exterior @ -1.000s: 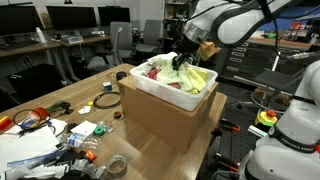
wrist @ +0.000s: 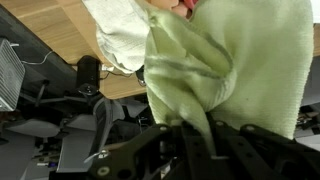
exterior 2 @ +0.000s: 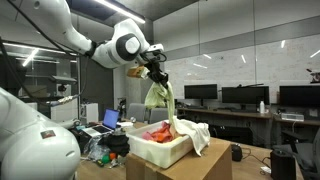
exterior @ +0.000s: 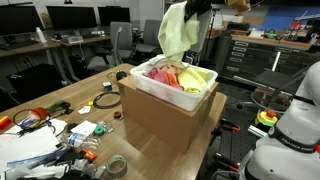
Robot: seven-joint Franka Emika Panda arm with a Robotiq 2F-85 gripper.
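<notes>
A pale green cloth hangs from my gripper, which is shut on it above the white bin. In the wrist view the cloth fills much of the picture and covers the fingertips. Inside the bin lie red, pink and yellow cloths. A white cloth is draped over the bin's side in the second exterior view. The lower end of the green cloth reaches down close to the bin; whether it touches the contents I cannot tell.
The bin stands on a cardboard box on the wooden table. Cables, a bottle and a roll of tape lie to the left. Free table shows in front of the box.
My gripper has risen from the bin with the green cloth in it. The cloth now hangs stretched out above the bin, and the red and yellow cloths show more.
</notes>
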